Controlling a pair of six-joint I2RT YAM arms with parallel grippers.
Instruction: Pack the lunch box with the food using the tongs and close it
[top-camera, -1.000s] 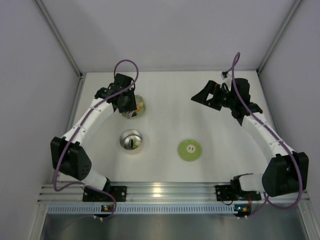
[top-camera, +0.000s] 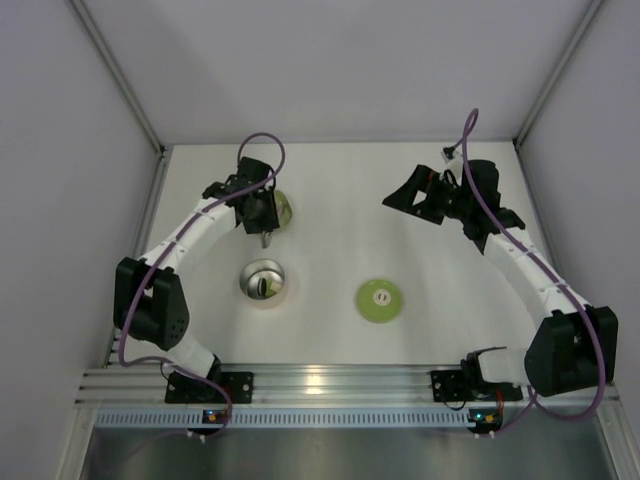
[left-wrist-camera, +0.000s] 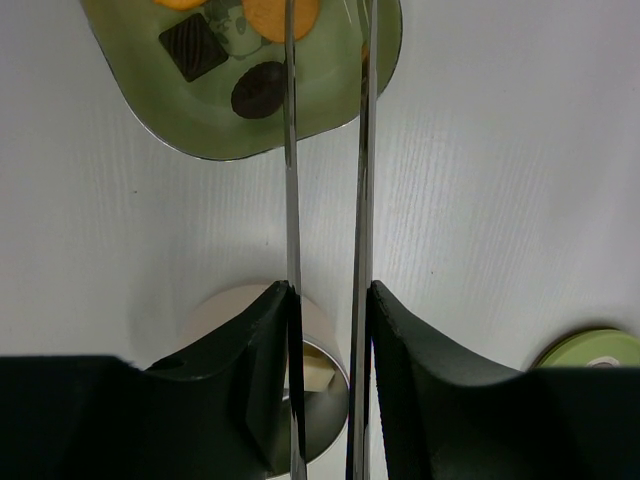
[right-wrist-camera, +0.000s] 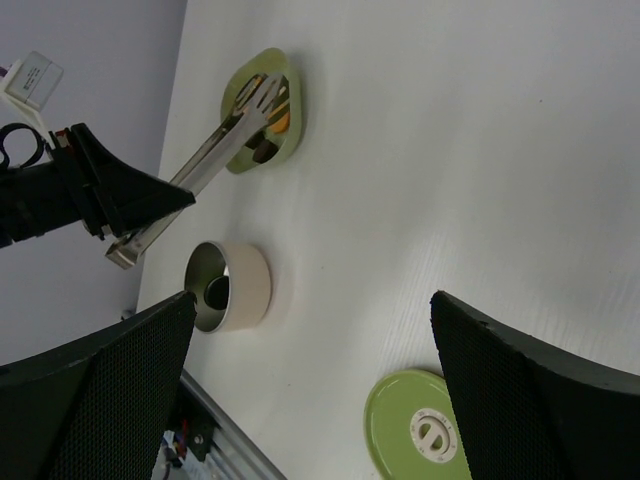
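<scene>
In the left wrist view, my left gripper is shut on metal tongs (left-wrist-camera: 366, 210). Their two long arms reach over a green tray (left-wrist-camera: 205, 150) of food. A dark oval piece (left-wrist-camera: 260, 90), a dark square piece (left-wrist-camera: 193, 46) and an orange round (left-wrist-camera: 280, 14) lie in it. Whether the tongs hold food cannot be told. A round pot, the lunch box (right-wrist-camera: 250, 285), stands open nearby with some contents inside. The green lid (top-camera: 380, 300) lies flat on the table. Over the right side, my right gripper (top-camera: 420, 197) is open and empty.
Bare white table (top-camera: 330, 210) stretches between the tray and my right gripper, and around the lid. A metal rail (top-camera: 330, 378) runs along the front edge. The lunch box stands close in front of the tray.
My left gripper has shifted slightly right and toward the front with the tongs, now covering more of the tray from above. Lunch box, lid and right arm show no clear movement.
</scene>
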